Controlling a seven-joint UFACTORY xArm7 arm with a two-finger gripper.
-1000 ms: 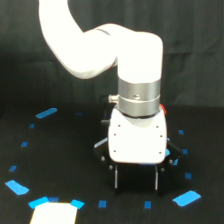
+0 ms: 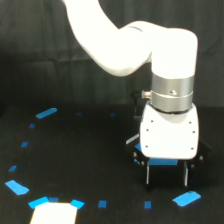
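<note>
My gripper (image 2: 167, 180) hangs at the right of the camera view, pointing down over the black table. It is a white body with two thin fingers (image 2: 148, 174), set well apart, and nothing shows between their tips. Directly behind its lower body is a blue patch (image 2: 163, 162), mostly covered; I cannot tell whether it is tape or an object. A cream-white block-like thing (image 2: 54, 214) stands at the bottom left, cut off by the frame edge and far from the gripper.
Blue strips (image 2: 17, 187) and small blue squares lie scattered over the black table. Another strip (image 2: 187, 199) is at the lower right, near the gripper. The table's middle and left are otherwise clear. A dark curtain (image 2: 40, 60) closes off the back.
The arm and gripper have shifted to the right in the view. A small red thing seen beside the arm earlier is now hidden. The cream-white thing has stayed put.
</note>
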